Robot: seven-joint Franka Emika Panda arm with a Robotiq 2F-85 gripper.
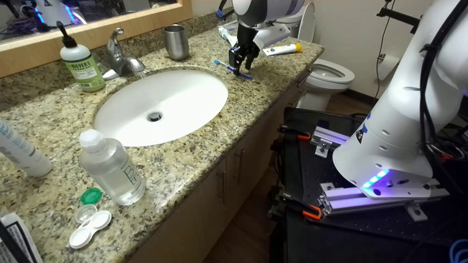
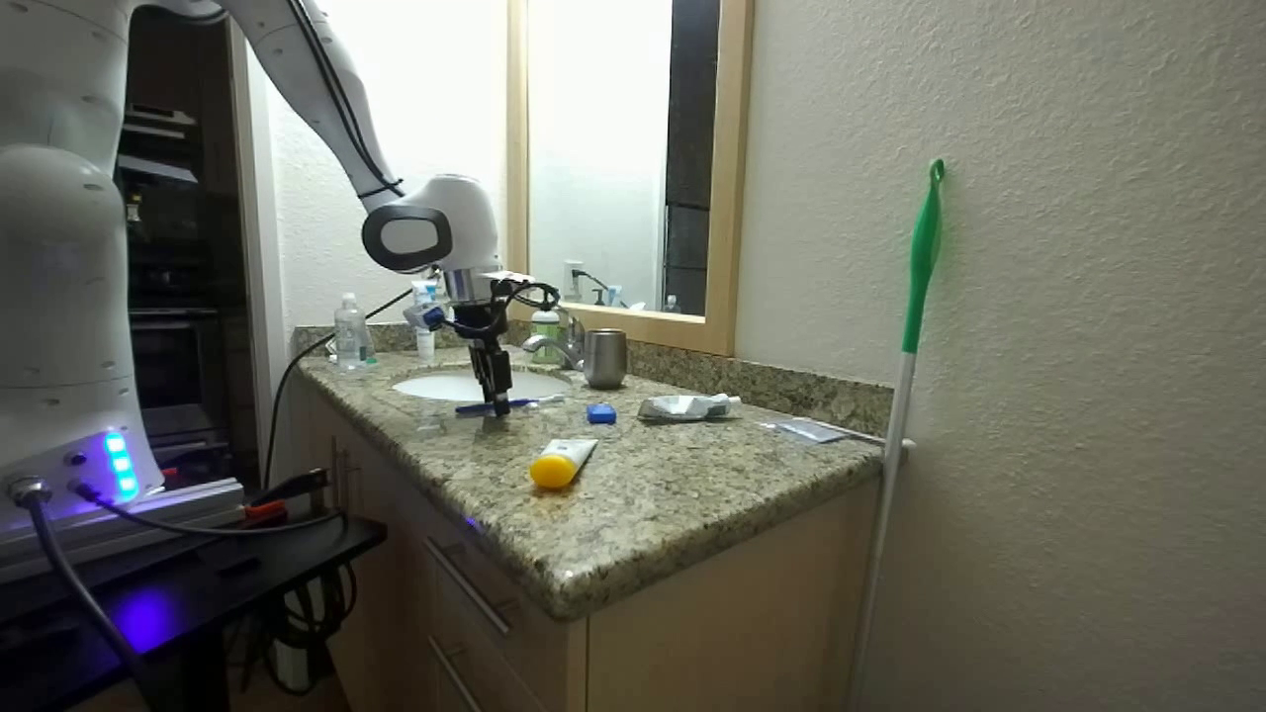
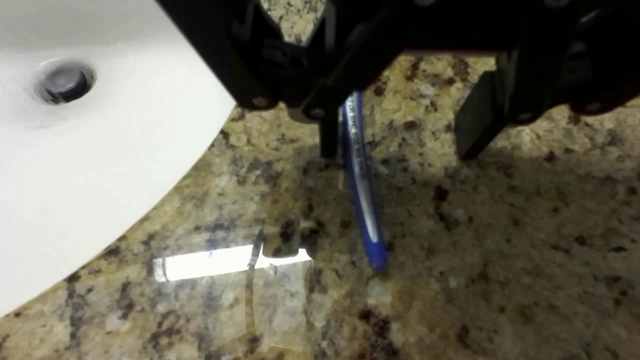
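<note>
A blue toothbrush with a white strip along its handle [image 3: 363,186] lies on the granite counter beside the sink. Its handle runs between the two fingers of my gripper, close to the left finger and well apart from the right one. The fingers stand part open, with a clear gap on the right. In exterior view 1 the gripper [image 1: 242,70] is down at the counter over the toothbrush [image 1: 246,76], whose head end sticks out toward the sink. The brush's upper part is hidden by the gripper in the wrist view.
The white sink [image 1: 188,105] lies left of the gripper, and a steel cup [image 1: 176,42] stands behind it. A yellow-capped tube [image 2: 561,464], a blue item [image 2: 601,413] and a crumpled tube [image 2: 688,407] lie nearby. The counter's front corner [image 2: 567,581] is bare.
</note>
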